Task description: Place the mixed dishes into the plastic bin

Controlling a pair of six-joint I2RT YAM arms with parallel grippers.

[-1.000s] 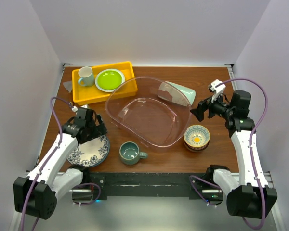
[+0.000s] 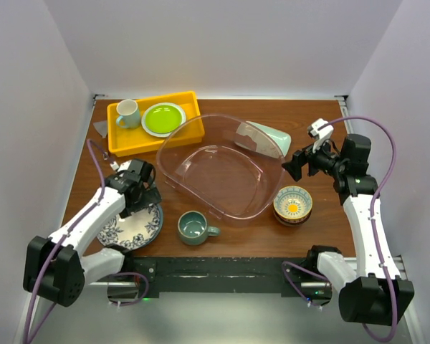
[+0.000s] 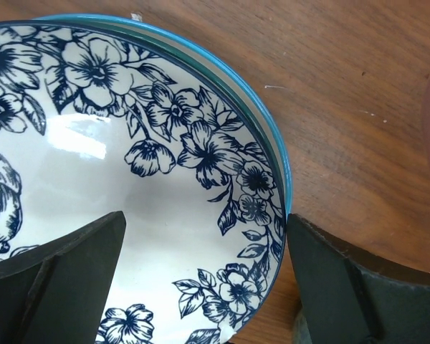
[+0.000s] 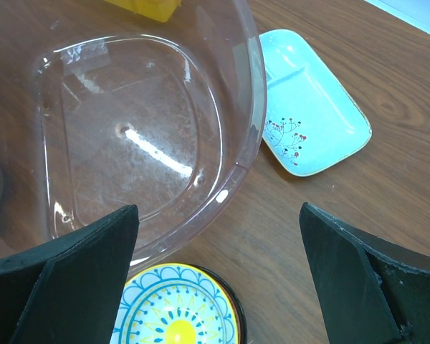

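Observation:
The clear plastic bin (image 2: 222, 175) stands empty in the middle of the table. At the lower left lies a stack of plates, a blue-flowered white plate (image 3: 172, 186) on top and a blue-rimmed edge below it. Over that plate my left gripper (image 2: 145, 204) is open; in its wrist view the right finger (image 3: 330, 272) appears at the plate's right rim and the other lies over the white middle. Right of the bin my right gripper (image 2: 294, 165) stands open and empty. Bowls with a yellow-centred pattern (image 2: 293, 203) are stacked below it. A green mug (image 2: 193, 227) sits between plates and bin.
A yellow tray (image 2: 132, 145) at the back left holds a pale mug (image 2: 128, 112) and a green plate (image 2: 163, 119) on a white one. A light-blue divided dish (image 4: 317, 107) lies behind the bin's right side. The back right table is clear.
My left gripper has come down and towards the front, from above the plate's far edge to over the plate. The right arm and the dishes look unmoved.

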